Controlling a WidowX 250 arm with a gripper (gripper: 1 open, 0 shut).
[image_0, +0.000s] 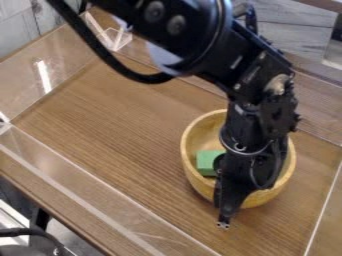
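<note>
My black gripper (227, 205) reaches down over the front part of a yellow bowl (201, 135) on the wooden table, hiding much of its right side. A green block (209, 160) sits inside the bowl, left of the gripper. The fingertips are low at the bowl's near rim. The gripper looks closed there, though what lies between the fingers is hard to see, probably the bowl's rim.
The wooden table (100, 125) is clear to the left of the bowl. A clear raised edge runs along the left and front. Dark cables show at the bottom left corner, and a pale wall stands at the back.
</note>
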